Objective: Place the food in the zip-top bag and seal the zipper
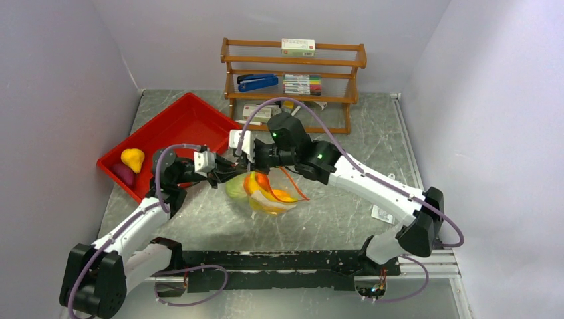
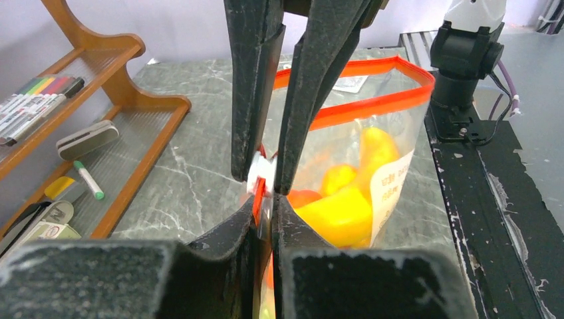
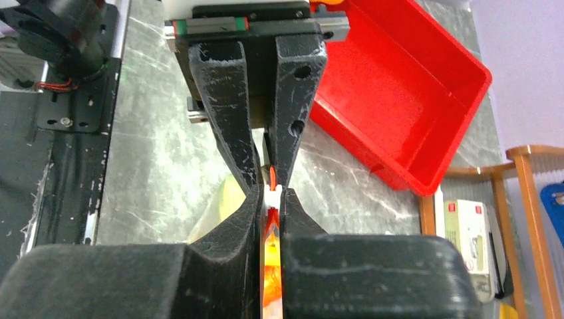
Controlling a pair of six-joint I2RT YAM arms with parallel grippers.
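The clear bag [image 1: 269, 207] with its orange-red zipper edge [image 2: 372, 104] lies mid-table, its mouth gaping toward the right. Yellow and orange food [image 2: 339, 216] shows inside, with something pale green [image 1: 235, 188] at the bag's left. A small white slider [image 2: 261, 171] sits at the zipper's left end, pinched between the fingertips of my right gripper. From the left, my left gripper is shut on the bag's zipper edge right beside that slider. The two sets of fingertips almost meet, and the top view hides their exact contact.
A red bin [image 1: 193, 119] at the back left holds a yellow pear-shaped piece [image 1: 133, 159] and a purple one [image 1: 124, 174]. Behind stands a wooden rack [image 1: 292, 96] with stationery. The table's right side is mostly clear.
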